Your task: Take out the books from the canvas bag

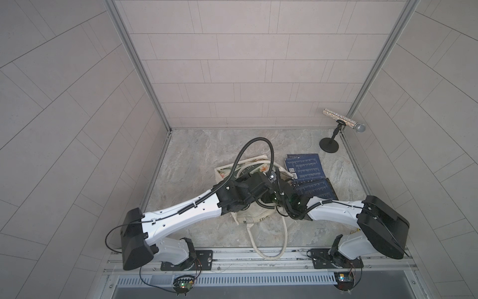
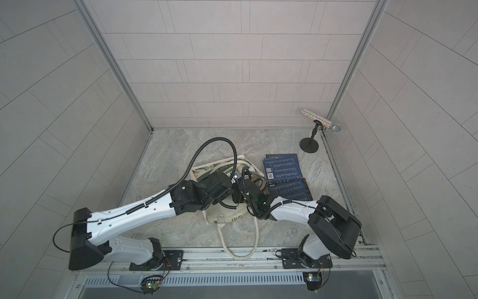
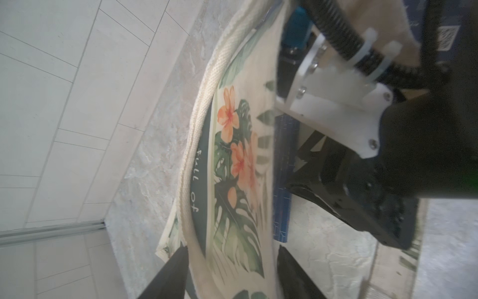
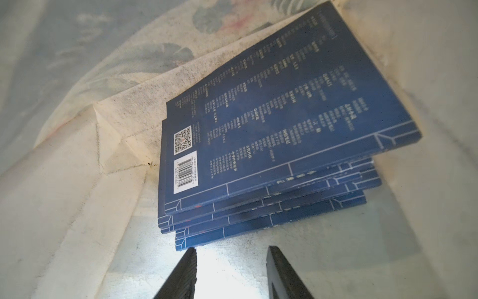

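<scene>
The cream canvas bag [image 2: 224,214] with a floral print lies mid-table under both arms. In the left wrist view, my left gripper straddles its printed side and rope handle [image 3: 201,99]; whether it grips them is unclear. My right gripper is inside the bag, fingers apart with nothing between, just short of a stack of several blue books [image 4: 278,124]. In the top views both fingertips are hidden by the arms and bag.
More blue books [image 1: 303,167] lie on the table right of the bag. A microphone on a stand [image 1: 328,144] is at the back right. The table [image 1: 179,154] is otherwise clear at left and back.
</scene>
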